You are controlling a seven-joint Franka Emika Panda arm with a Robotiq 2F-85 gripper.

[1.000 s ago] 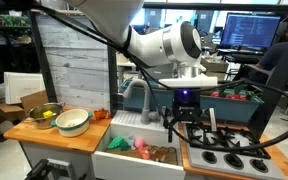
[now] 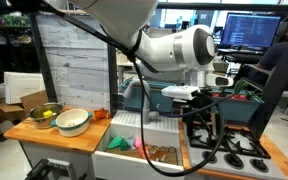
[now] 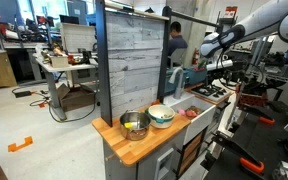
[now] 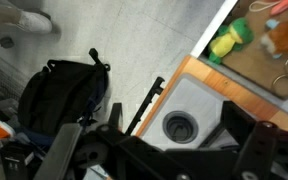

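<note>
My gripper points down with its two dark fingers wide apart and nothing between them. In the first exterior view the gripper [image 2: 200,128] hangs over the left part of the stove [image 2: 246,164]. Between the fingers, the wrist view shows a round dark knob [image 4: 180,127] on the stove's grey front panel. To the left of the stove, a pulled-out white drawer [image 2: 108,154] holds small items. Among them the wrist view shows a green toy [image 4: 224,42], an orange and white toy [image 4: 286,38] and part of some scissors [image 4: 284,84].
A metal pot [image 3: 135,127] and a pale bowl [image 3: 161,115] stand on the wooden counter [image 2: 68,142]. Behind the arm is a blue-green bin [image 2: 236,109] with red and green contents. A black backpack [image 4: 69,95] lies on the floor.
The arm has swung right in the first exterior view, carrying the gripper from beside the drawer's right end to over the stove's left part. The drawer and counter items have stayed put.
</note>
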